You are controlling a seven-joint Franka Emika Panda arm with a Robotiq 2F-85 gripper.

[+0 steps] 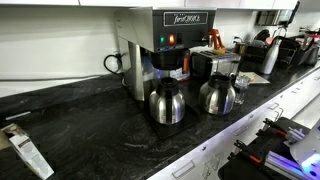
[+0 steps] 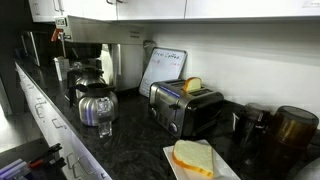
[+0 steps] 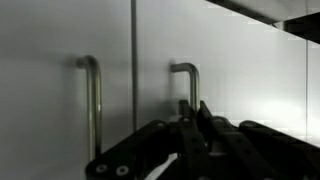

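In the wrist view a curved metal handle [image 3: 194, 84] stands out from a pale cabinet front [image 3: 245, 75]. My gripper is shut on its lower part, one finger on each side. A second, similar handle [image 3: 93, 95] is on the neighbouring panel to the left, across a dark seam, untouched. From exterior view 1 the dark arm and gripper show low at the right, beside the white cabinet fronts [image 1: 208, 160] under the counter; the grip itself is too small to make out there.
Above, the black countertop [image 1: 85, 135] carries a coffee maker [image 1: 150, 45], two steel carafes [image 1: 167, 103], a glass pitcher [image 1: 240, 88] and a toaster [image 2: 187, 108]. Sliced bread [image 2: 194, 157] lies on a white tray [image 2: 225, 171]. A carton [image 1: 27, 150] lies at the left.
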